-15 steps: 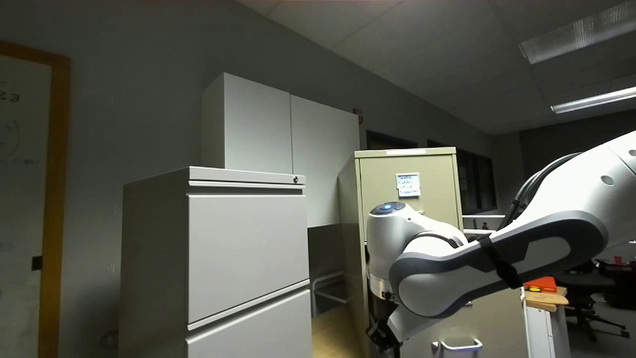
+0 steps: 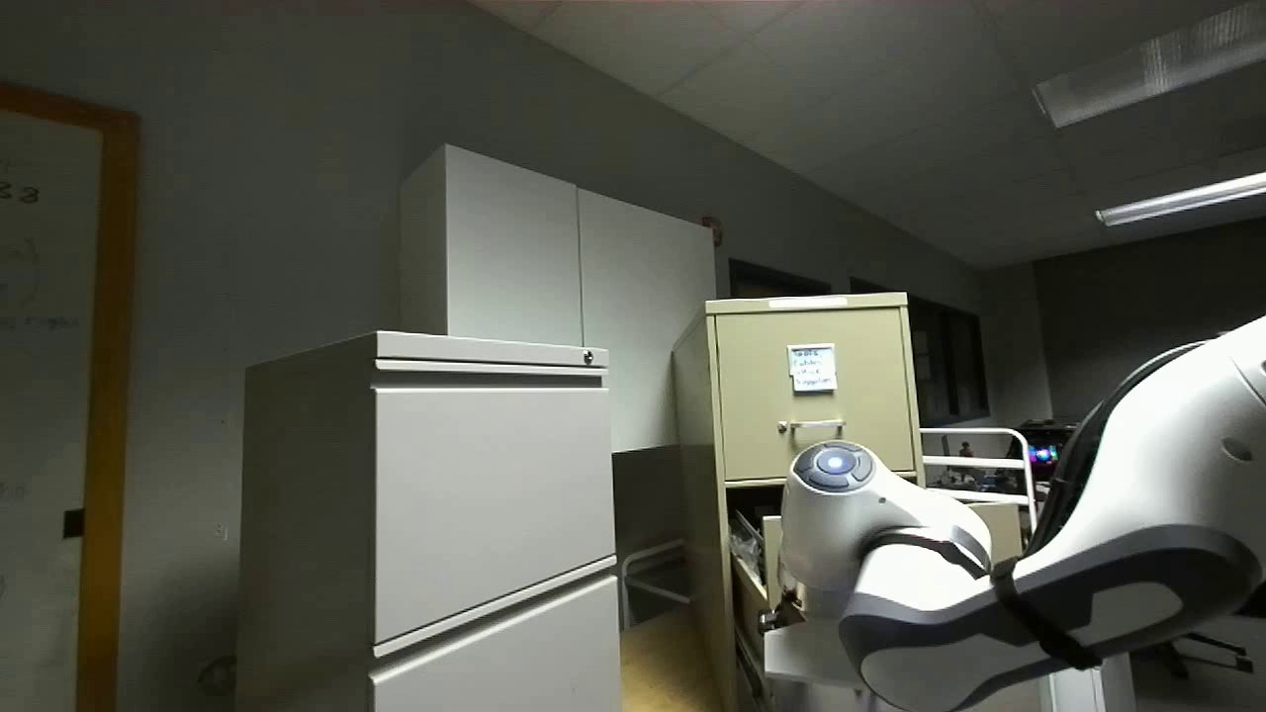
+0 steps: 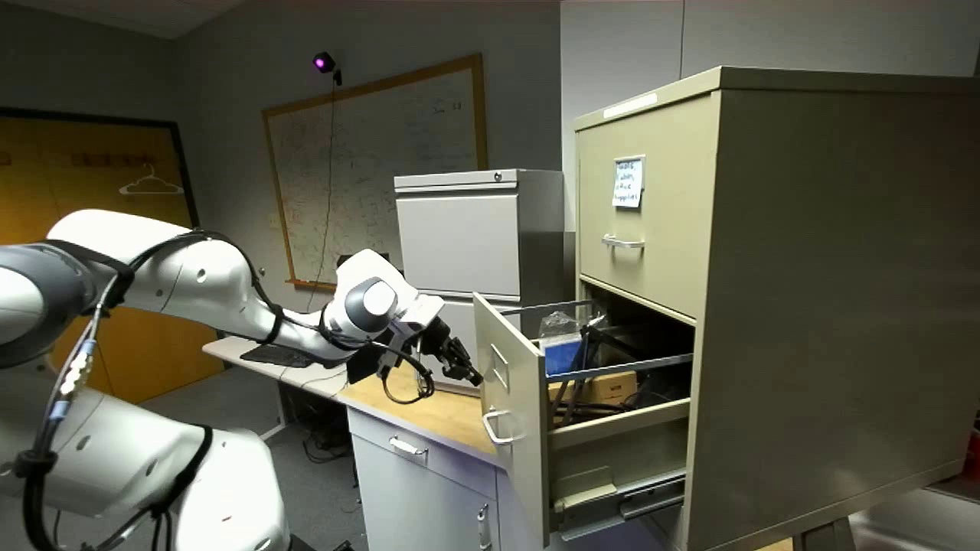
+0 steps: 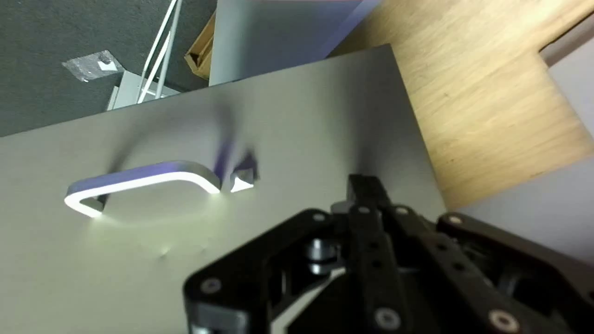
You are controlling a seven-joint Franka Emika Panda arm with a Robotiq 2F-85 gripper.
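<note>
A tan filing cabinet (image 3: 827,275) has its second drawer (image 3: 510,422) standing part open, below the closed top drawer (image 2: 819,356). In the wrist view the flat drawer front (image 4: 312,122) fills the middle, with its pale handle (image 4: 142,181) and a small latch (image 4: 243,179) left of my fingers. My gripper (image 3: 475,378) is shut, with nothing visible between its fingers. Its tips are at the drawer front's outer face, close to the side edge near the grey cabinet. Whether they touch it I cannot tell.
Inside the drawer lie a blue packet (image 3: 562,357), a brown box (image 3: 611,387) and dark cables. A grey filing cabinet (image 2: 493,510) stands beside the tan one, on the wooden counter (image 3: 423,409). Bare wood shows between the two cabinets.
The drawer has moved inward toward the cabinet and now sticks out less. My arm has moved nearer the exterior view 1 camera, and its hand is tilted differently.
</note>
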